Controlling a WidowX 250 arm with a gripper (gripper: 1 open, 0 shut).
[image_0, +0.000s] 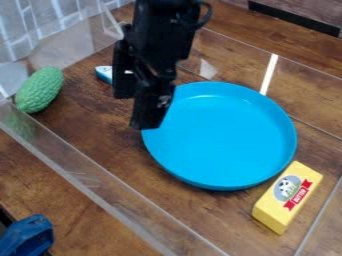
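The black gripper hangs in the upper middle of the camera view, over the left edge of the blue plate and the bare wood beside it. Its fingers point down; whether they are open or shut is not clear, and I see nothing held. A green bumpy object lies at the left. A white-and-blue tube is partly hidden behind the gripper. A yellow box with a printed label lies at the lower right.
A dark blue object sits at the bottom left corner. The wooden surface is clear at the lower middle. A clear plastic edge runs along the left.
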